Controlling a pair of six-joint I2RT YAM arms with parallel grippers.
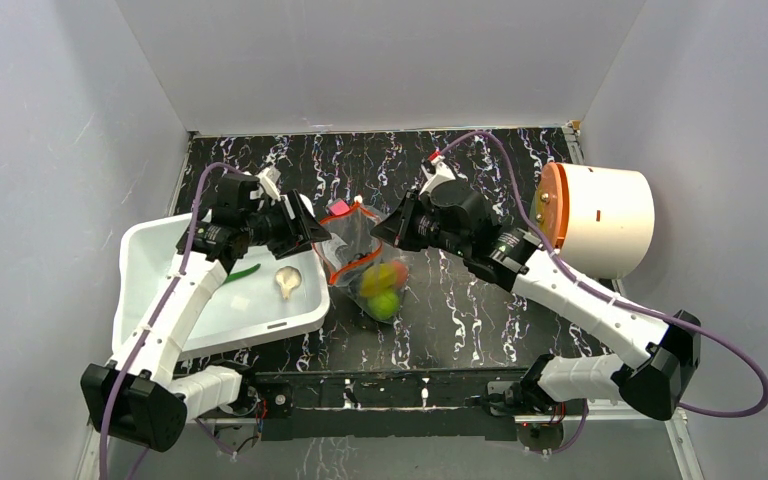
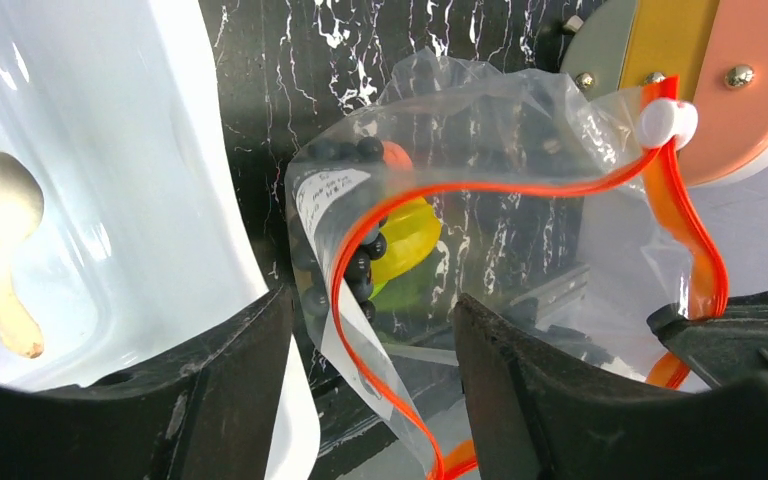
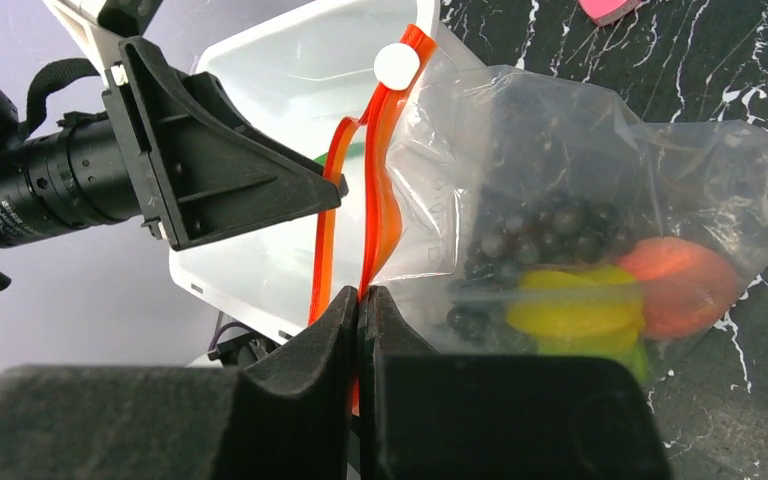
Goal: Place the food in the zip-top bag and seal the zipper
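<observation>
A clear zip bag (image 1: 378,290) with an orange zipper (image 3: 383,200) holds dark grapes (image 2: 357,265), a yellow item (image 3: 572,300), an orange-red item (image 3: 678,288) and a green one (image 1: 384,305). My right gripper is shut on the bag's zipper edge. My left gripper is open at the bag's mouth, on its left side, with the zipper band between and beyond its fingers. In the white tray (image 1: 160,290) lie a pale bulb-shaped piece (image 1: 288,282) and a green pod (image 1: 240,274).
A pink block (image 3: 608,10) lies behind the bag. A cream drum with an orange end (image 1: 605,220) stands at the right. The dark marble table (image 1: 460,320) is clear in front right.
</observation>
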